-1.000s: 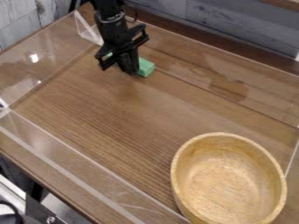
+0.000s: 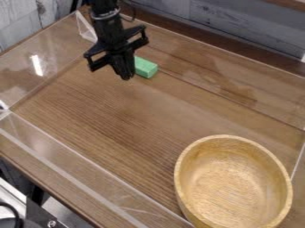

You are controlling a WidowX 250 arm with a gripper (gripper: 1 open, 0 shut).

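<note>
My black gripper (image 2: 124, 68) hangs from the top of the camera view over the wooden surface, at the upper left, its fingertips low and shut with nothing visible between them. Just right of and behind it lies a green block (image 2: 143, 67), partly hidden by the gripper.
A large cream oval bowl (image 2: 233, 183) sits at the lower right. A wall edge runs along the back. Clear plastic pieces show at the upper left and left edge. The middle and lower left of the surface (image 2: 95, 134) are free.
My gripper has moved down and left in the view, a little away from the green block, which stays about where it was.
</note>
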